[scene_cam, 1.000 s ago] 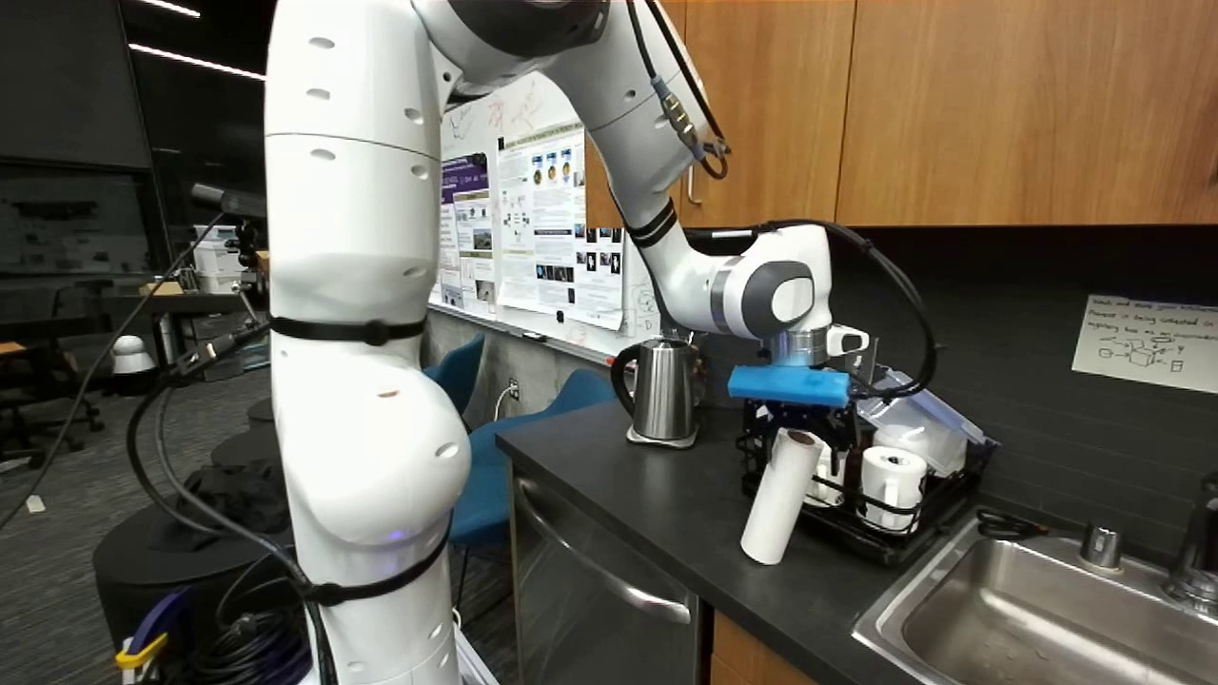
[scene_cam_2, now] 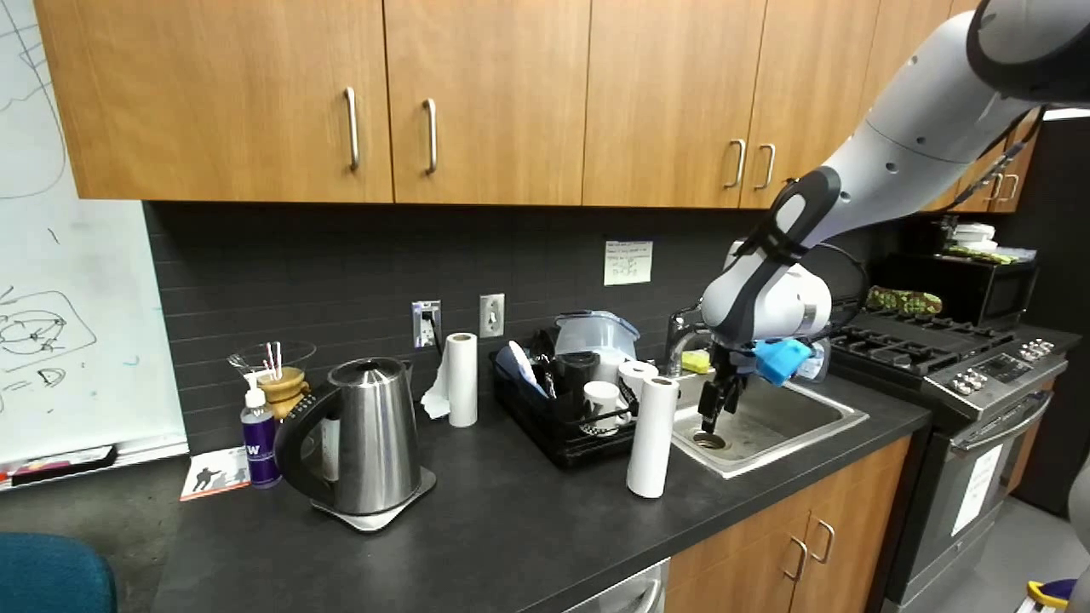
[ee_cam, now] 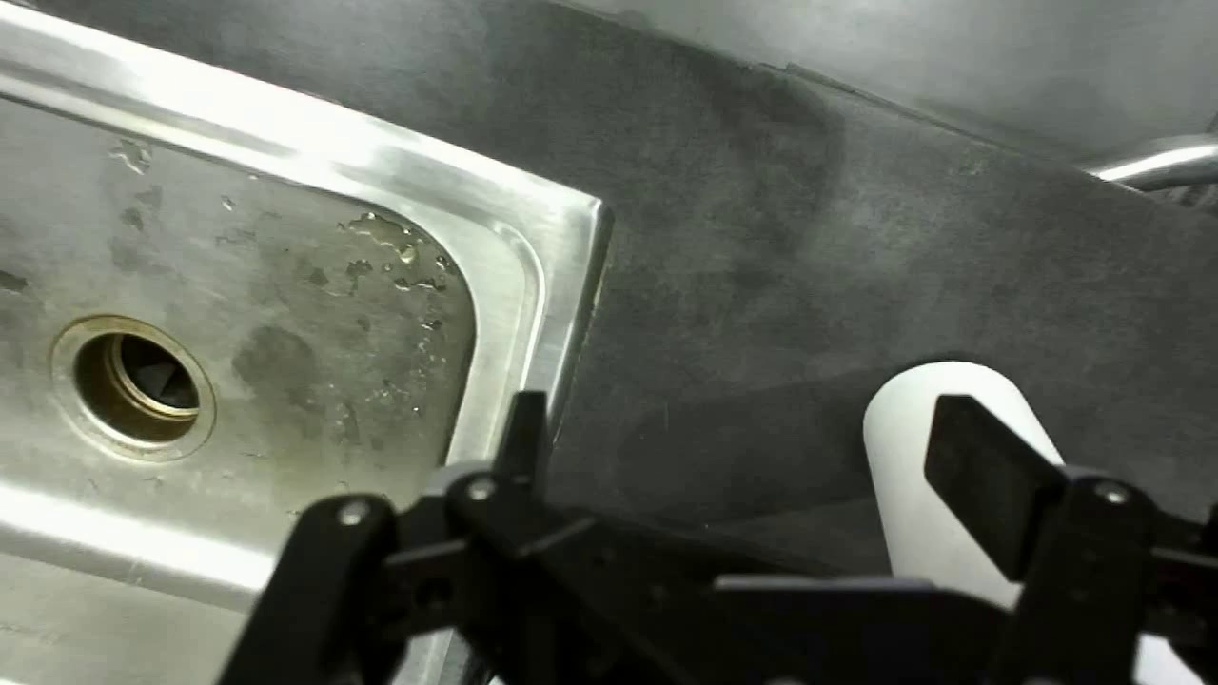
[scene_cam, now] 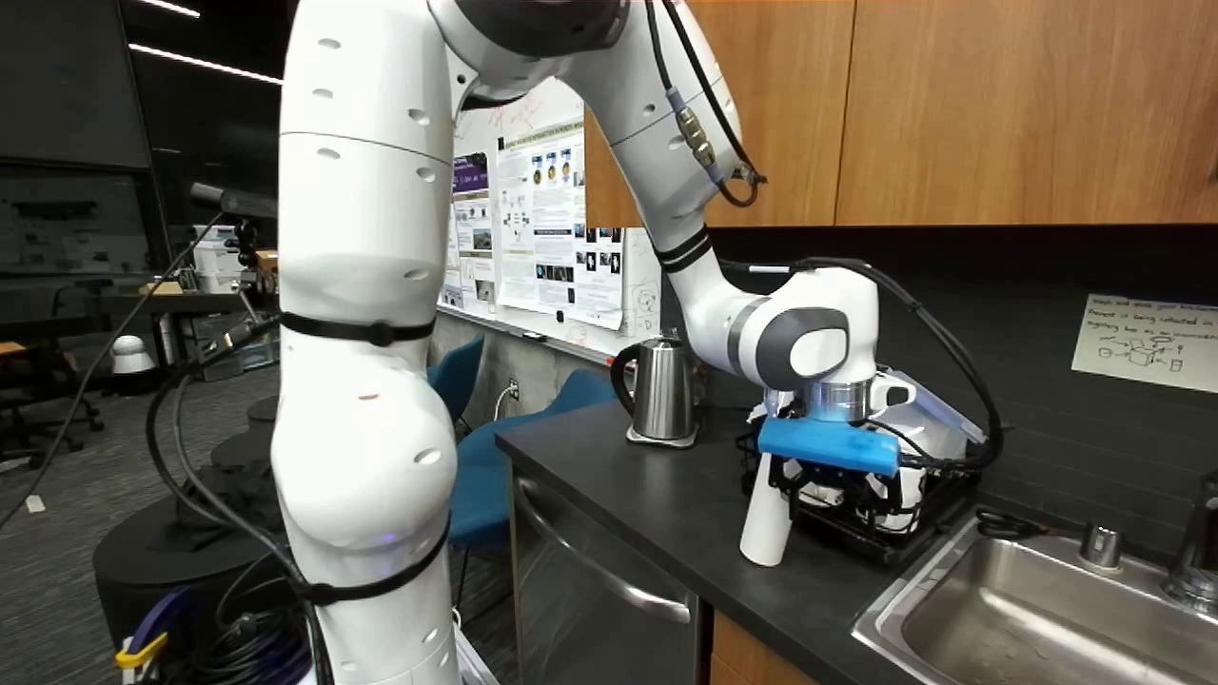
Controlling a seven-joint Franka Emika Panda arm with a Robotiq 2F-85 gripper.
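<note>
My gripper point(scene_cam_2: 718, 414) hangs open over the sink side in exterior view 2, its fingers empty. The nearest upright object is a white paper roll point(scene_cam_2: 654, 439), standing on the counter in front of the dish rack. In exterior view 1 the blue-topped gripper point(scene_cam: 839, 497) covers the roll's upper part, while the roll's lower end point(scene_cam: 765, 531) shows. From the wrist, the counter and sink corner lie between the spread fingers of the gripper. The roll point(ee_cam: 902, 457) is partly hidden behind the right-hand finger there.
A black dish rack point(scene_cam_2: 567, 439) holds mugs and a clear tub. The steel sink point(scene_cam_2: 787, 409) lies to its right, a tall faucet point(scene_cam_2: 679, 347) behind it. The kettle point(scene_cam_2: 378, 439) and a second paper roll point(scene_cam_2: 462, 383) stand left. Bare counter point(scene_cam_2: 490, 521) stretches along the front.
In exterior view 1 my gripper has moved right and down, and it now covers the upper part of the paper roll and more of the rack. The roll's base has not moved.
</note>
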